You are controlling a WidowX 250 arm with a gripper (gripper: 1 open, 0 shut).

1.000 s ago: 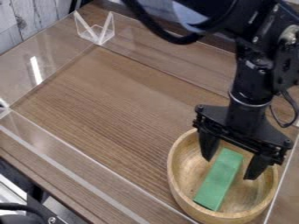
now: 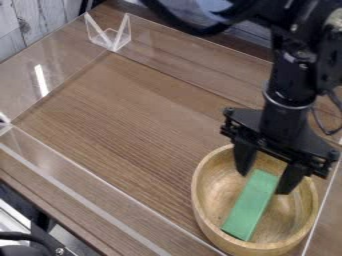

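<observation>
A light wooden bowl (image 2: 211, 205) sits at the lower right of the table, holding a flat green bar (image 2: 249, 208) that lies tilted along its length. My black gripper (image 2: 273, 160) is over the back part of the bowl, its fingers spread to either side above the far end of the green bar. Whether anything is between the fingertips cannot be seen clearly from this view.
The wooden table (image 2: 114, 120) is clear across the left and middle. A clear plastic holder (image 2: 110, 30) stands at the back left. The table's left edge runs along the lower left.
The bowl and bar look unmoved.
</observation>
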